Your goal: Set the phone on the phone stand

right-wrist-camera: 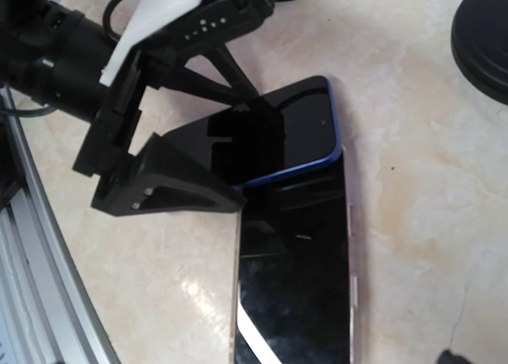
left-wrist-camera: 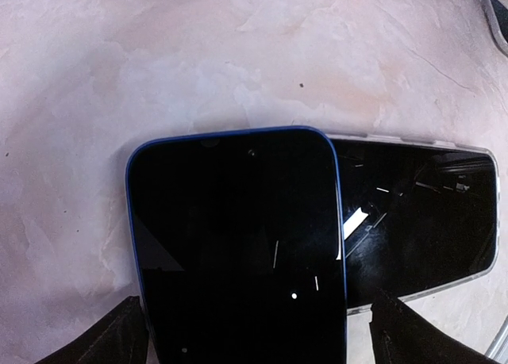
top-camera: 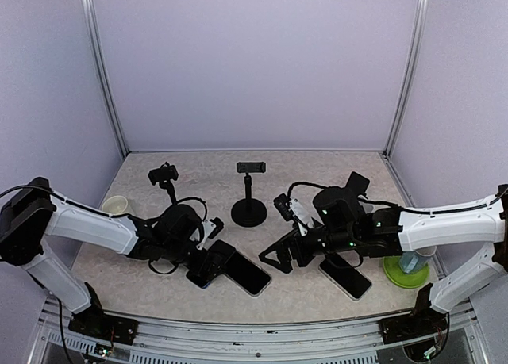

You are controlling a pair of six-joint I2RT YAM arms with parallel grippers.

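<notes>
A black phone with a blue rim (left-wrist-camera: pixel 234 221) (right-wrist-camera: pixel 294 122) overlaps the end of a second phone with a pale case (left-wrist-camera: pixel 421 213) (right-wrist-camera: pixel 294 285) on the table. My left gripper is over the blue-rimmed phone, fingers part open at its sides; whether they touch it is unclear. A phone stand (top-camera: pixel 248 209) stands at the back middle, with another black stand (top-camera: pixel 163 175) at the left. My right gripper (top-camera: pixel 278 253) stands open to the right of the two phones, above the table.
Another phone (top-camera: pixel 345 277) lies at right, beside a green plate (top-camera: pixel 405 277) with a cup (top-camera: pixel 417 257). A white cup (top-camera: pixel 117 207) is at the far left. The table (top-camera: pixel 210 166) has free room at the back.
</notes>
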